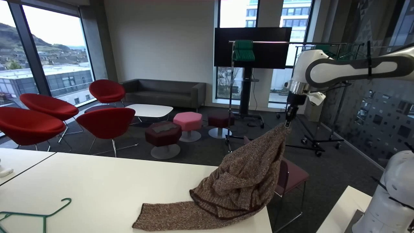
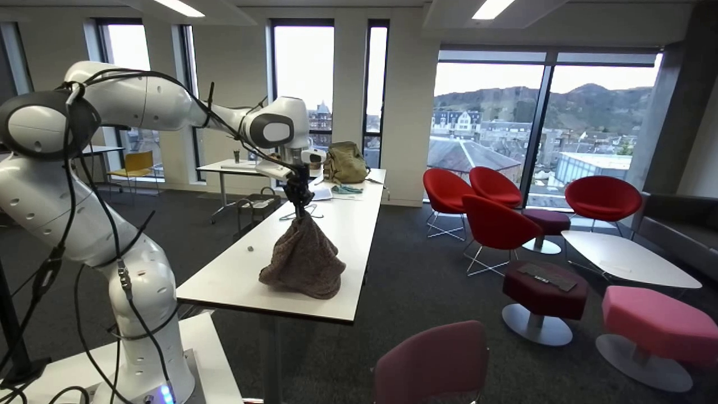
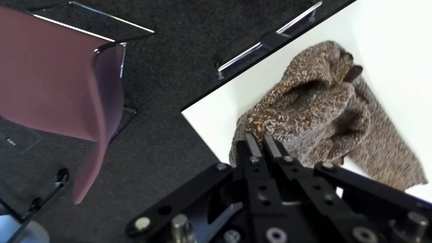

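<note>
A brown knitted garment (image 1: 248, 171) with dark edging hangs partly in the air, its top pinched where my gripper (image 1: 287, 123) is shut on it. Its lower folds rest on the white table (image 1: 116, 174), and a flat sleeve-like part stretches left along the top in exterior view 1. From exterior view 2 the garment (image 2: 306, 259) forms a cone beneath my gripper (image 2: 300, 212), close to the table's near end. In the wrist view my two fingers (image 3: 253, 145) stand close together over the knit (image 3: 299, 109); the exact pinched edge is hard to see.
A green hanger (image 1: 44, 214) lies on the table at the left. Beside the table's end stands a maroon chair (image 1: 295, 176). A clothes rack with green hangers (image 1: 243, 50) is behind. The table's middle is clear in exterior view 1.
</note>
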